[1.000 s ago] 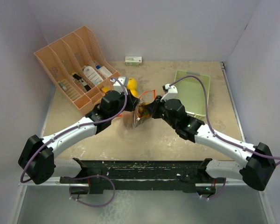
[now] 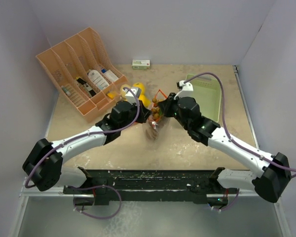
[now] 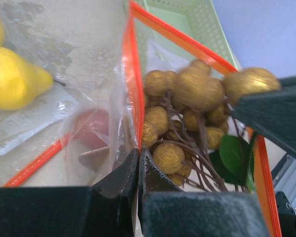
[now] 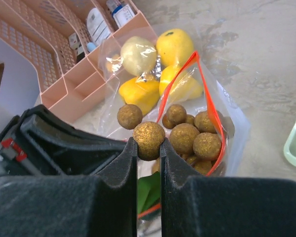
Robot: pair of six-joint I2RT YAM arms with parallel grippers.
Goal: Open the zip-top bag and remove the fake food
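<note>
The zip top bag (image 2: 155, 128) stands open mid-table, orange rims visible, holding brown fake longans on stems and green leaves (image 3: 232, 160). My left gripper is shut at the bag's edge; only thin plastic shows at its fingertips. My right gripper is over the opening, with a brown fake potato (image 4: 148, 138) at its fingertips; whether it grips it is unclear. Yellow fake fruit (image 4: 174, 47) lies in plastic beside the bag.
A pink divided organiser (image 2: 59, 54) with bottles stands back left. An empty green tray (image 2: 207, 98) is at the right. A small box (image 2: 141, 64) sits at the back. The front table is clear.
The left gripper has moved right, the bag with it. The right gripper has moved right and up slightly over the bag's opening.
</note>
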